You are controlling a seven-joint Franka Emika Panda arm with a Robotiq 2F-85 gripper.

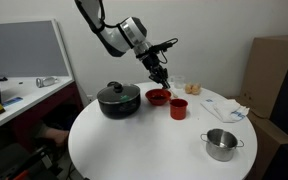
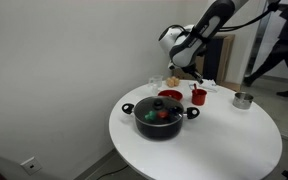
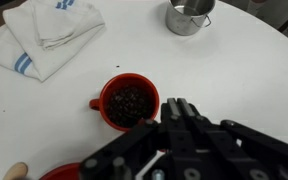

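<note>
My gripper looks shut in the wrist view, its dark fingertips close together. Whatever lies between them is too small and dark to make out. In exterior view 1 the gripper hangs just above the red bowl, a little behind and left of the red mug. Seen from the wrist, the mug stands upright, filled with dark, bean-like pieces. Only part of the bowl's rim shows at the bottom edge there. Exterior view 2 has the bowl behind the pot and the mug to its right.
A lidded black pot stands left of the bowl. The steel pot is at the front right, with a folded white cloth behind it. Brown items lie at the back. The front middle of the white table is clear.
</note>
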